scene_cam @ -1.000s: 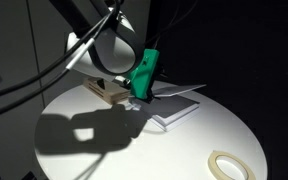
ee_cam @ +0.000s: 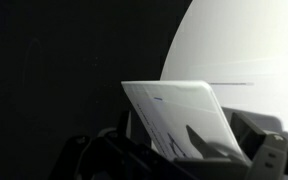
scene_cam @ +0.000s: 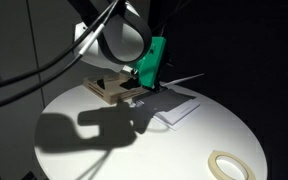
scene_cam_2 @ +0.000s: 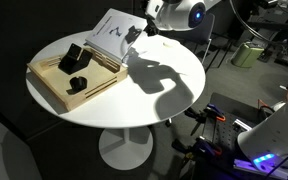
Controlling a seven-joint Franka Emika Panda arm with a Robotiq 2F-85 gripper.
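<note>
In the wrist view, a white cover or sheet with faint print (ee_cam: 174,105) stands tilted in front of my gripper. The fingers look well apart, one to each side of the sheet, so the fingers appear open; contact with the sheet cannot be made out. From the second exterior view, the white book or folder (scene_cam_2: 112,36) has a raised panel beside my gripper (scene_cam_2: 151,29). In the first exterior view, a thin edge rises above the white stack (scene_cam: 177,112), partly hidden behind the green part of the arm (scene_cam: 152,60).
A wooden tray (scene_cam_2: 59,95) with dark items in it stands beside the book, near the table's edge. A tan ring (scene_cam: 230,166) lies on the round white table (scene_cam: 179,145) at the front right. Bare tabletop lies between.
The arm has shifted slightly right and up. The thin white edge has risen and tilted more steeply over the stack. The ring has stayed in place.
</note>
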